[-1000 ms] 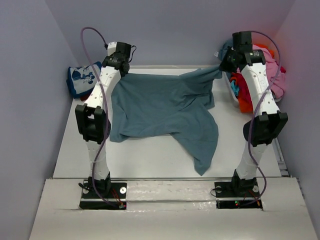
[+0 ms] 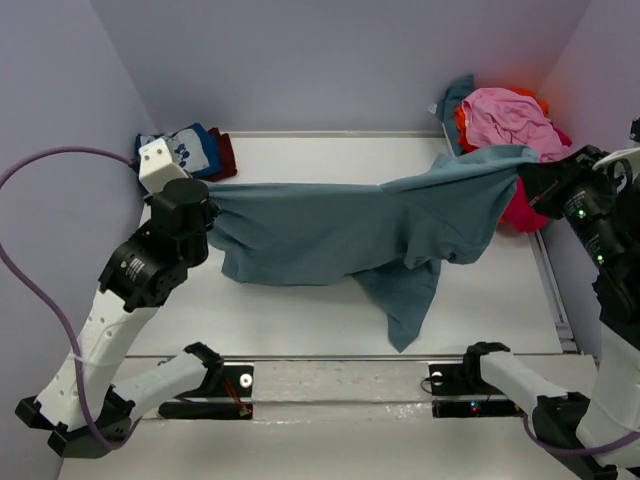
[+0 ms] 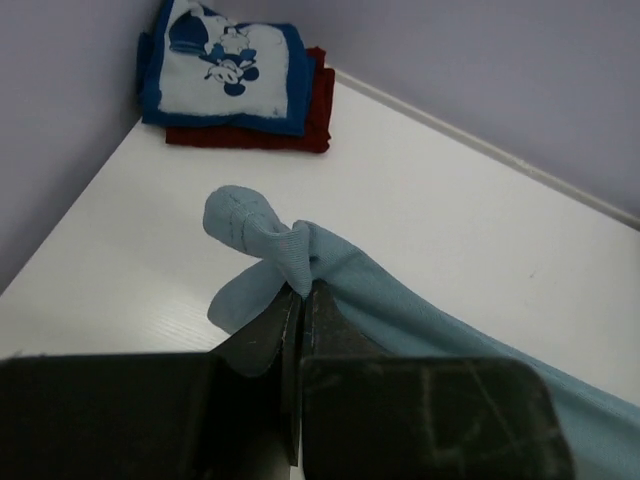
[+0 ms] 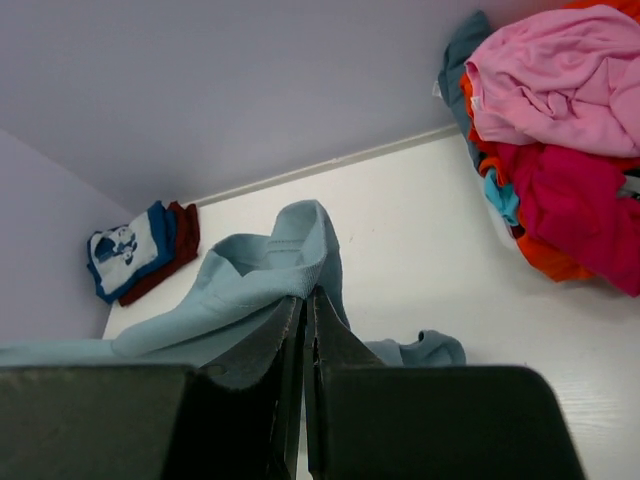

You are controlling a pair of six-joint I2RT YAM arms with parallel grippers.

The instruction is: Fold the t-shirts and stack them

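A teal t-shirt (image 2: 330, 235) is stretched between my two grippers in the top view, its upper edge pulled nearly straight. Its lower part sags onto the white table, and one sleeve-like flap points toward the front edge. My left gripper is shut on one bunched end of the fabric, a small tuft standing above the fingertips. At the other end my right gripper is shut on the cloth, with folds rising over its fingers. Folded shirts lie stacked at the back left: a blue and white printed one (image 3: 235, 65) over a dark red one (image 3: 320, 100).
A heap of pink (image 4: 560, 80), red (image 4: 580, 200) and orange clothes fills a container at the back right, close to my right arm. Walls bound the left, back and right sides. The white table surface (image 2: 300, 320) is bare along the front.
Both grippers have come toward the front and spread apart, carrying the shirt's upper edge with them. The cloth is now wider and tauter, while its front flap has stayed nearly in place.
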